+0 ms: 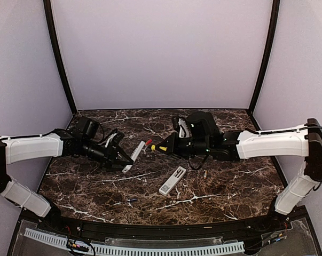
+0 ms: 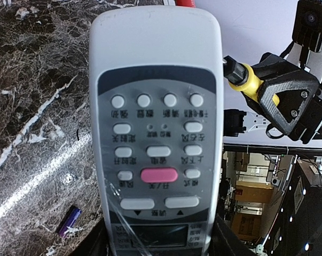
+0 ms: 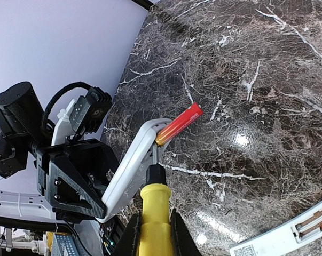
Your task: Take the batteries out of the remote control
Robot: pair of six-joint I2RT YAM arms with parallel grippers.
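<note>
A white remote control [image 1: 135, 156] is held tilted above the table, its lower end between the fingers of my left gripper. Its button face [image 2: 159, 133] fills the left wrist view. In the right wrist view a red battery [image 3: 179, 124] with an orange end sticks out at a slant from the back of the remote's upper end. My right gripper is shut on a yellow-handled screwdriver [image 3: 155, 210]. The screwdriver's thin tip reaches the battery's orange end at the compartment; whether they touch is hard to tell.
A second white remote [image 1: 173, 181] lies on the marble table with its compartment uncovered. Near the front left lies a small blue-purple battery [image 2: 69, 220]. A small orange-brown piece [image 1: 205, 174] rests right of the second remote. The table's back and front left are mostly clear.
</note>
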